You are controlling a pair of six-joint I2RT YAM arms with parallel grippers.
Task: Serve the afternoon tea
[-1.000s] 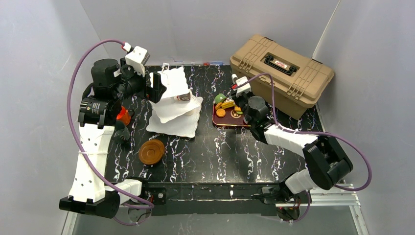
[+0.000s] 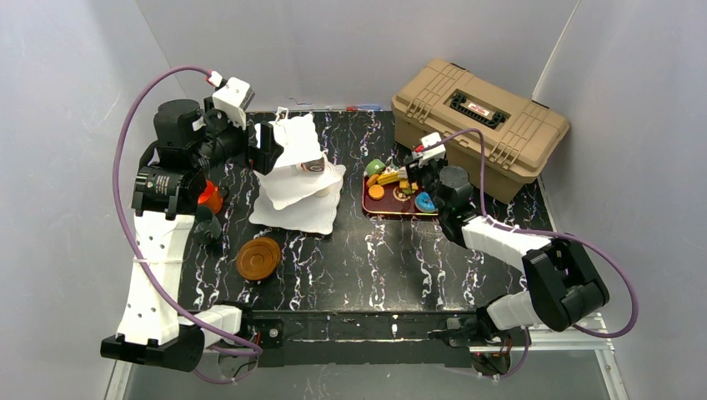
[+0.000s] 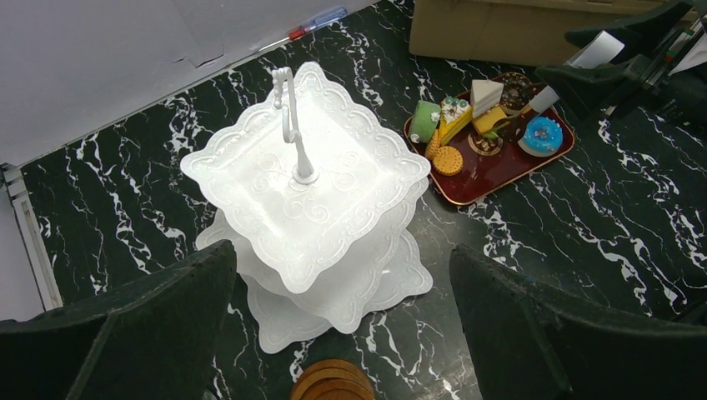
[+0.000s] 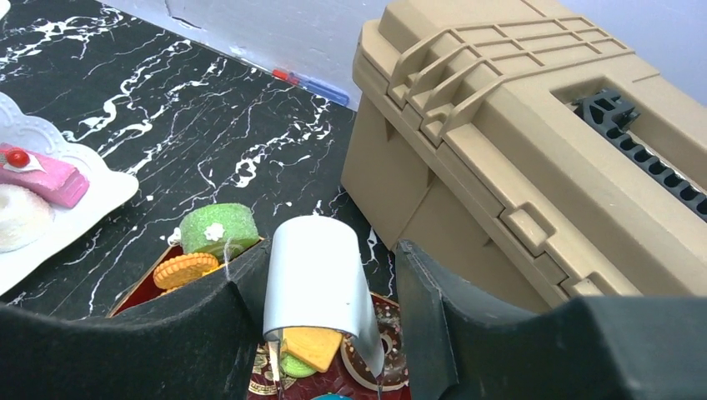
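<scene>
A white tiered stand [image 2: 285, 218] [image 3: 233, 167] stands centre-left, pink cake [image 4: 58, 187] and a white doughnut [image 4: 21, 221] on a tier. My left gripper hangs open above its front. The red tray [image 2: 371, 207] [image 3: 463, 187] holds a green roll [image 3: 423, 121], cake slices, biscuits and doughnuts, including a blue one [image 3: 542, 136]. My right gripper is open over the tray, its fingers either side of a white cylindrical object [image 4: 313, 258] with cake below; whether they touch it is unclear.
A tan case [image 2: 475, 117] stands behind the tray at right. Brown round coasters [image 2: 258, 258], an orange cup [image 2: 208, 196] and a dark cup [image 2: 207, 229] are at left. The front-centre table [image 2: 358, 275] is clear.
My right arm has shifted slightly right over the tray since a second ago. The left arm is unchanged.
</scene>
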